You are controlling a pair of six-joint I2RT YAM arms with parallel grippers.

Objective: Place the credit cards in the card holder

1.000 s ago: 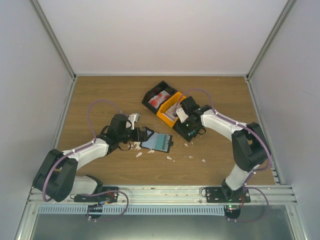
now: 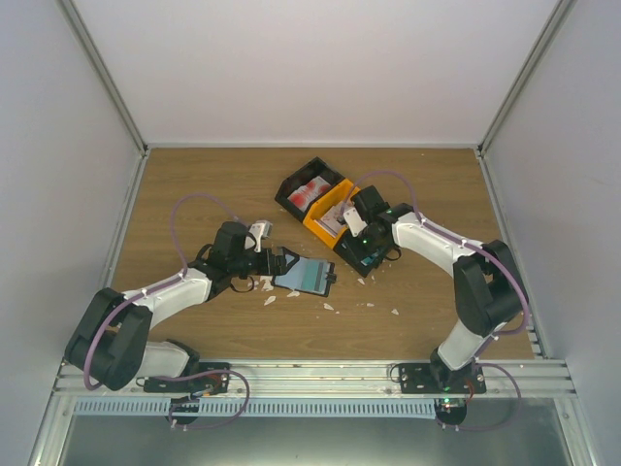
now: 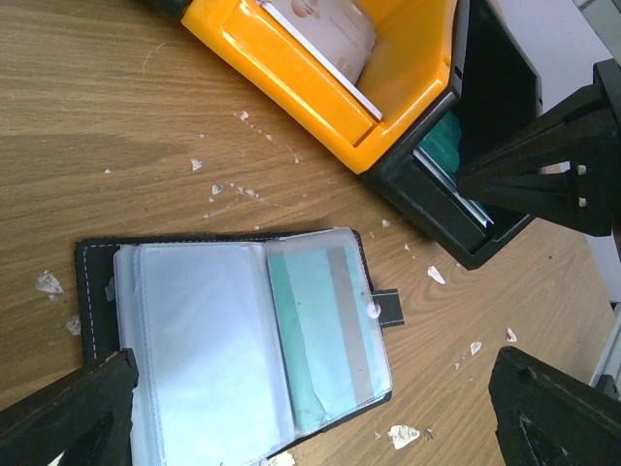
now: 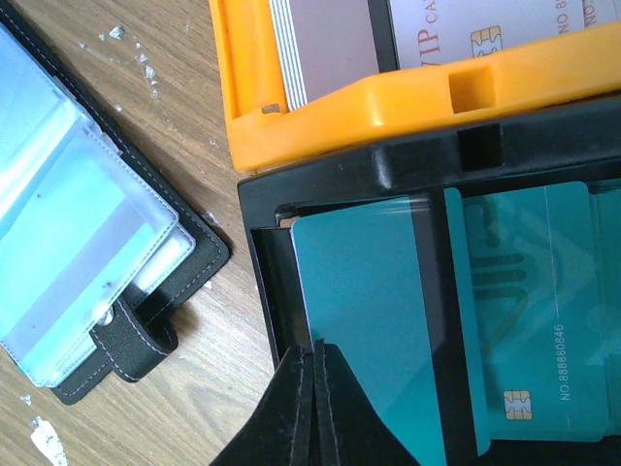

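Observation:
Teal credit cards stand in the black box (image 4: 378, 172); the front teal card (image 4: 369, 291) leans near its left wall, other teal cards (image 4: 524, 320) behind it. Over that front card, my right gripper is shut, tips together, the card outside its fingers. In the left wrist view it reaches into the box from the right. The black card holder (image 3: 89, 291) lies spread on the table, with clear sleeves and a teal card (image 3: 320, 320) in the right-hand sleeve. My left gripper stands open, its fingers on either side of the holder's near part.
An orange box (image 3: 291, 73) with pale cards adjoins the black one. Beyond it, another black box (image 2: 291, 184) holds red and white cards (image 2: 310, 193). Small pale scraps (image 3: 403, 436) dot the wood around the holder. Table space at far left and right is free.
The right gripper has gone up a little in the box. Its fingers missed the front teal card and closed on nothing. The front teal card leans over more broadly toward the cards behind. The left arm and holder stay put.

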